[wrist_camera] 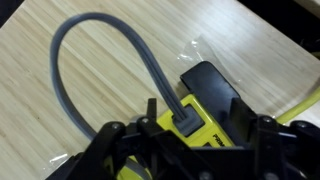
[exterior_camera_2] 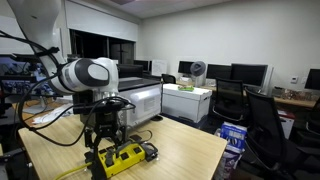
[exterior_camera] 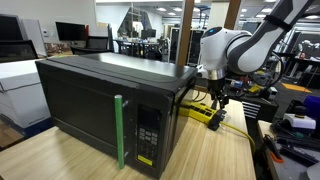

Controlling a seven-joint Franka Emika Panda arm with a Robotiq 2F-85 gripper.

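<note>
A yellow-and-black tool (exterior_camera_2: 128, 156) lies on the wooden table; in exterior view 1 the tool (exterior_camera: 203, 112) is beside the microwave's right side. From above, its yellow body (wrist_camera: 207, 128) shows between my finger at the left and the fingers at the right. My gripper stands open over the tool, its fingers apart. Whether either finger touches the tool cannot be made out. A black block-like end (wrist_camera: 212, 88) and a looped grey cable (wrist_camera: 95, 20) reach past the fingers. In exterior view 1 my gripper (exterior_camera: 217, 100) hangs just above the tool's black end.
The large black microwave (exterior_camera: 110, 105) with a green handle fills much of the table left of the arm. A yellow cord (exterior_camera: 238, 131) trails over the table. Bare wood (exterior_camera_2: 190, 150) lies to the right in exterior view 2.
</note>
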